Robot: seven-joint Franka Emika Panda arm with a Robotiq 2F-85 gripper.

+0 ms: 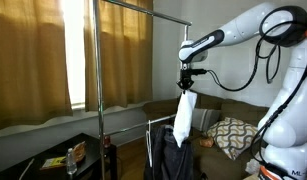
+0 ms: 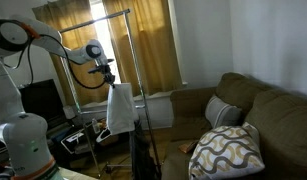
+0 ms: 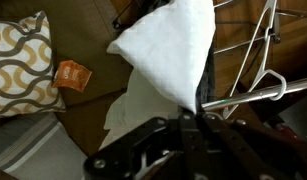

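A white cloth hangs down from my gripper, which is shut on its upper edge. In exterior view 2 the cloth drapes below the gripper, in front of the metal rack. The wrist view has the white cloth running down to the fingertips, where the black gripper pinches it. Dark clothing hangs on the rack's lower bar, just below and beside the cloth.
A tall metal garment rack stands close to the arm. White hangers show beside the gripper in the wrist view. Behind is a brown sofa with patterned cushions. A dark table with small items is at left.
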